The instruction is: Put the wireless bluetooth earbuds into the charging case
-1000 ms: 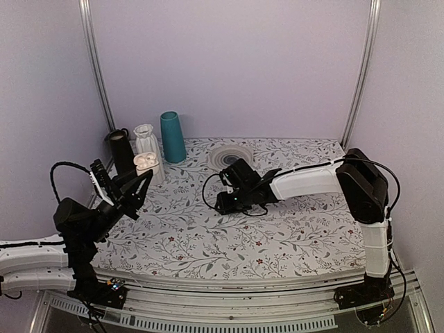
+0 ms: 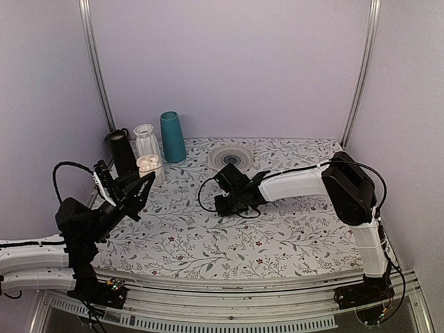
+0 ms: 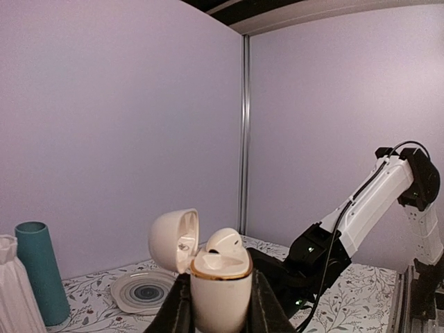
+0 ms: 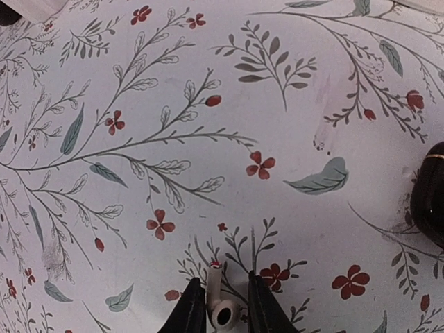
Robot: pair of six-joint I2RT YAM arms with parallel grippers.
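My left gripper (image 2: 144, 183) is shut on the white charging case (image 3: 220, 302), holding it upright above the table's left side. The case's lid (image 3: 173, 239) stands open, and a rounded white earbud (image 3: 225, 240) shows at its mouth. Low over the middle of the table, my right gripper points down, part open. Between its fingers lies a white earbud (image 4: 215, 281), its stem pointing away and its round head nearer the camera. The left finger (image 4: 192, 302) is close beside the earbud; a gap shows on the other side.
Behind the left gripper stand a teal vase (image 2: 173, 137), a white vase (image 2: 146, 141) and a dark jug (image 2: 122, 152). A grey round plate (image 2: 231, 157) lies at the back. A dark rounded object (image 4: 431, 194) sits at the right wrist view's edge. The front table area is clear.
The right arm has shifted slightly left over the table. The left arm, with the case, has moved only a touch to the right.
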